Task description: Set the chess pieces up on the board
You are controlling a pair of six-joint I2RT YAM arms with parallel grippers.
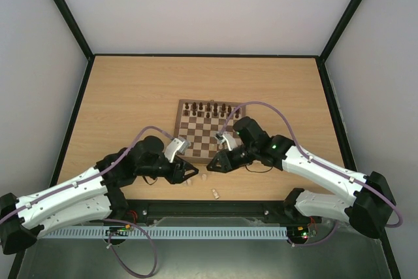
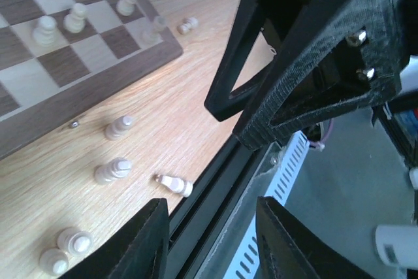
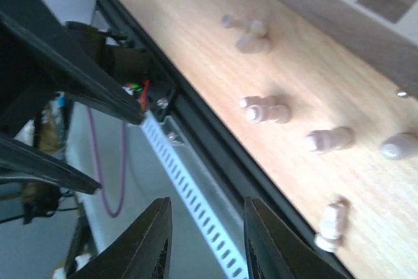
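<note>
The chessboard [image 1: 176, 132] lies mid-table, dark pieces [image 1: 215, 107] lined up along its far side. In the left wrist view, several white pieces [image 2: 46, 29] stand near the board's corner. Other white pieces are on the table before it: a lying one [image 2: 173, 185], an upright one [image 2: 119, 126] and more [image 3: 330, 139]. My left gripper [image 1: 192, 172] hangs in front of the board's near edge, part open and empty. Facing it, a small gap apart, is my right gripper [image 1: 215, 163], also part open with nothing between its fingers.
A dark rail [image 1: 209, 210] runs along the table's front edge, close to the loose pieces. Both grippers are near each other. The wooden table [image 1: 130, 109] is clear left of the board, but a white piece is just right of it.
</note>
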